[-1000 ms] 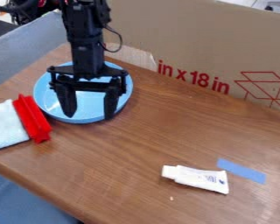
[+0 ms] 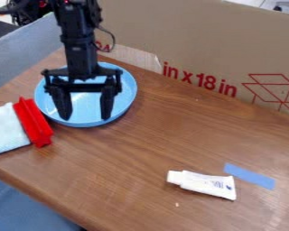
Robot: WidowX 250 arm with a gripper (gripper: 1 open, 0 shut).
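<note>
My black gripper (image 2: 84, 106) hangs open over a light blue round plate (image 2: 124, 97) at the upper left of the table, with nothing seen between its fingers. Left of it lie a red object (image 2: 35, 122) and a white folded cloth (image 2: 4, 131). A white tube (image 2: 201, 183) rests at the lower right beside a small blue strip (image 2: 249, 176).
A cardboard box (image 2: 213, 54) with red print stands along the back. The centre and right of the wooden table (image 2: 153, 153) are mostly bare. A grey padded edge runs at the upper left.
The gripper has shifted slightly over the plate; the other things lie where they were.
</note>
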